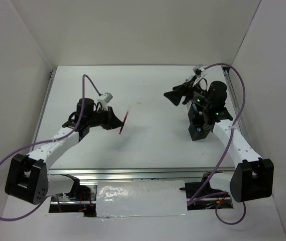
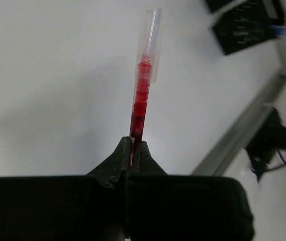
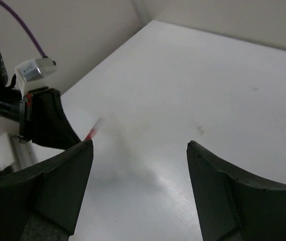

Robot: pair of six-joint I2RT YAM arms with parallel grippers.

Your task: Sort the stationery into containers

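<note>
A slim red pen with a clear cap (image 2: 141,88) is gripped near one end by my left gripper, which is shut on it. From above, the pen (image 1: 124,123) slants in the air over the left-centre of the white table, just beyond the left gripper (image 1: 118,122). My right gripper (image 1: 173,97) hovers left of the dark containers (image 1: 198,129) on the table's right side. In the right wrist view its fingers (image 3: 65,186) are wide apart with only bare table between them. The right arm hides much of the containers.
Behind the right arm, the far containers are mostly covered. A metal rail (image 1: 143,173) runs along the table's front edge. The middle of the white table (image 1: 153,135) is clear between the two arms.
</note>
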